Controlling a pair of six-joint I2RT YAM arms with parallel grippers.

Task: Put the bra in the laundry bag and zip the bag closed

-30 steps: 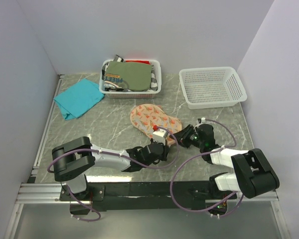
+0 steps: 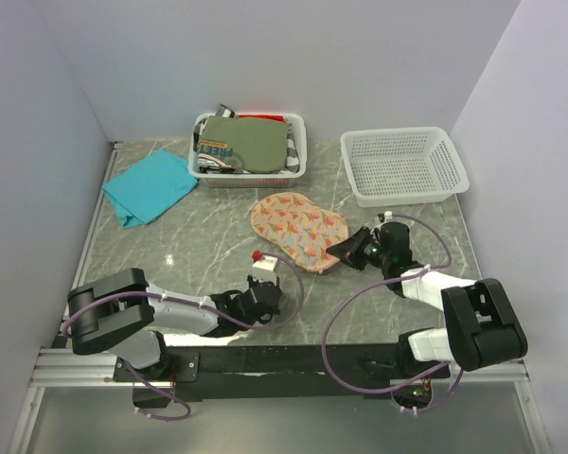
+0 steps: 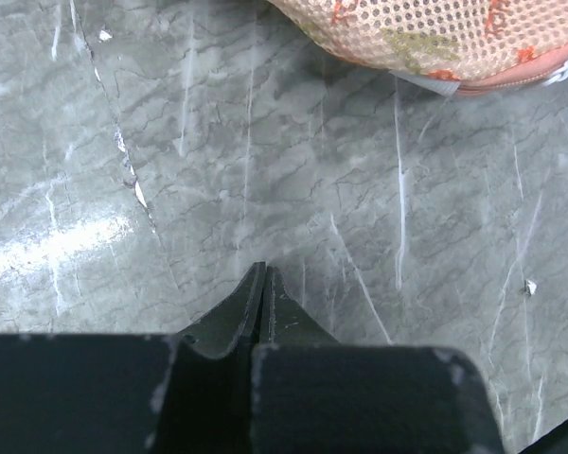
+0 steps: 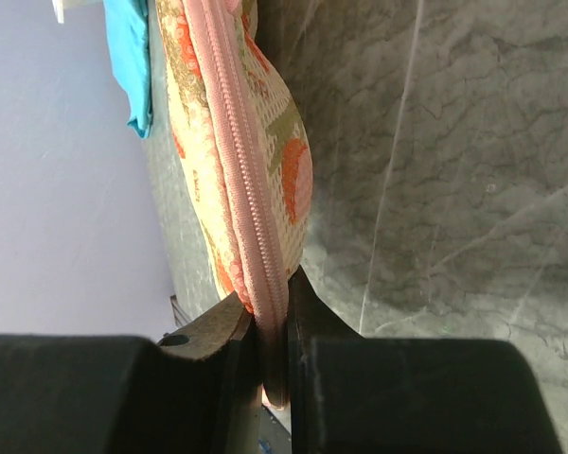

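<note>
The floral mesh laundry bag (image 2: 298,227) lies in the middle of the table; in the left wrist view its edge (image 3: 473,38) shows at the top. My right gripper (image 2: 336,253) is shut on the bag's zippered edge (image 4: 251,199), the pink zipper running up from between its fingers. My left gripper (image 2: 265,288) stands shut below and left of the bag, over bare table, with nothing between its fingertips. I cannot tell from these views whether the bra is inside the bag.
A blue cloth (image 2: 147,189) lies at the back left. A white basket of folded items (image 2: 204,170) stands at the back middle, an empty white basket (image 2: 398,195) at the back right. Bare table is free at the left front.
My left gripper has moved left, away from the bag. My right gripper, still on the bag, has shifted slightly, and the bag has shifted with it.
</note>
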